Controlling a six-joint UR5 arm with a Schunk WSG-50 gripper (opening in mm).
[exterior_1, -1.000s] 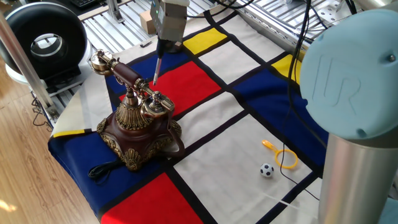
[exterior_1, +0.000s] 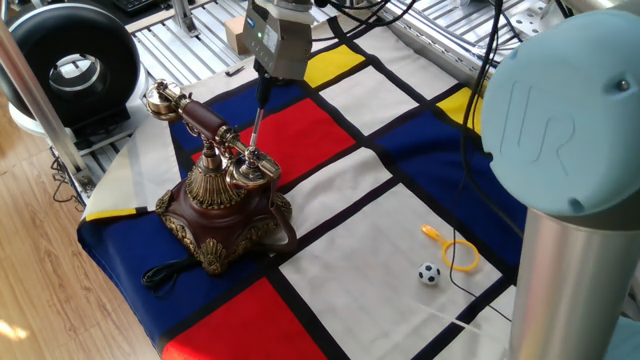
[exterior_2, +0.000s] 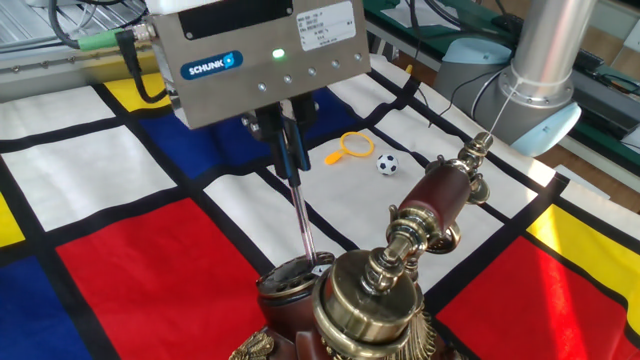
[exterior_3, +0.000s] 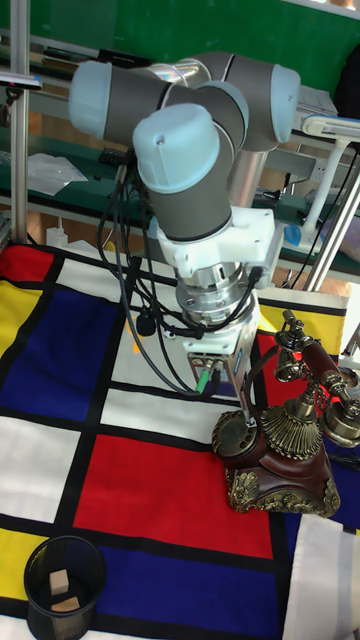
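Observation:
An antique-style telephone (exterior_1: 222, 220), dark red-brown with ornate brass trim, stands upright on the cloth with its handset lying across the cradle. My gripper (exterior_2: 290, 176) is above the dial side of it, the dark fingers closed together around a thin, shiny rod (exterior_2: 303, 222). The rod slants downward, its lower end at the telephone's round dial (exterior_2: 292, 276) in exterior view 2. Whether the tip touches the dial I cannot tell. In exterior view 3 the dial (exterior_3: 235, 434) faces the robot's working side, and the fingers are mostly hidden behind the gripper body.
A small soccer ball (exterior_1: 429, 273) and a yellow ring-shaped toy (exterior_1: 461, 255) lie on a white patch. A black mesh cup (exterior_3: 64, 588) with wooden blocks stands at the near corner of the cloth. The cloth's middle red patch (exterior_3: 170, 496) is bare.
My gripper and the rod have shifted slightly right and downward in exterior view 1, bringing the rod's tip lower by the dial. The telephone, ball and yellow toy have stayed put.

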